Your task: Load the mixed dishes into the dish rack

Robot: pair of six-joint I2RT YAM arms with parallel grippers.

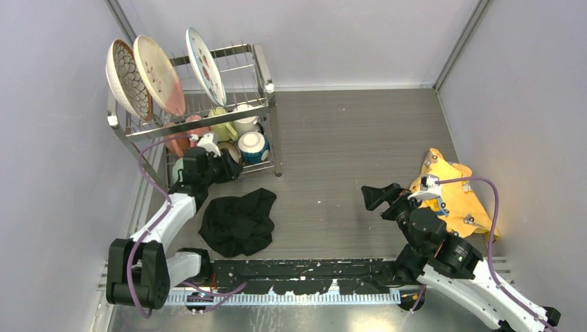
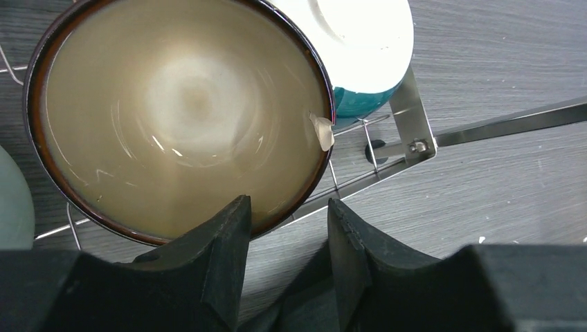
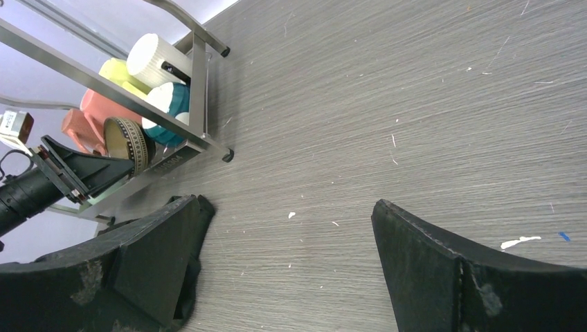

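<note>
The dish rack stands at the back left, with plates upright on top and cups and bowls on the lower level. My left gripper is open at the rack's front, just over a tan bowl with a brown rim, nothing held between its fingers. Beside that bowl are a white-and-teal piece and a pale green item. My right gripper stands open at the right over bare floor, holding nothing.
A crumpled black cloth lies in front of the rack. A yellow cloth lies beside the right arm against the wall. The middle and back right of the floor are clear.
</note>
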